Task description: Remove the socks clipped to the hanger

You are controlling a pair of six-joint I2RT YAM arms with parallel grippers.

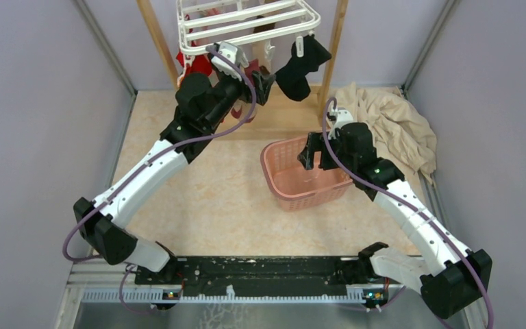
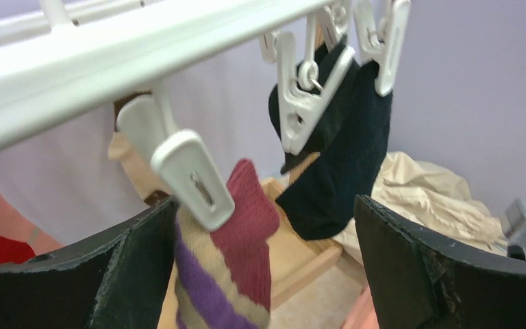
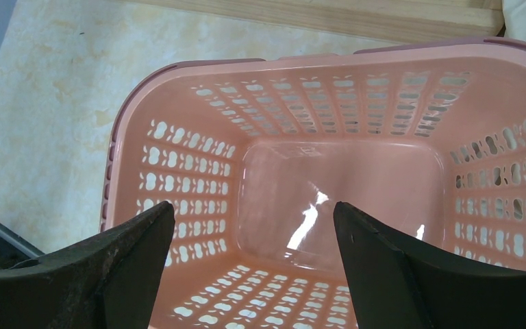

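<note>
The white hanger (image 1: 246, 27) hangs at the top of the scene with socks clipped along it. In the left wrist view, a maroon, tan and purple sock (image 2: 222, 267) dangles from a white clip (image 2: 195, 181), between the spread fingers of my left gripper. Those fingers stand apart on either side and do not pinch it. A black sock (image 2: 346, 151) hangs from clips further right, and a red sock (image 2: 0, 248) shows at the left edge. My right gripper is over the pink basket (image 3: 294, 65), its fingers apart with nothing between them.
The basket is empty. Beige cloth (image 1: 390, 127) lies crumpled at the back right. Wooden posts (image 1: 332, 51) flank the hanger. Open tabletop (image 1: 198, 199) spreads left of the basket.
</note>
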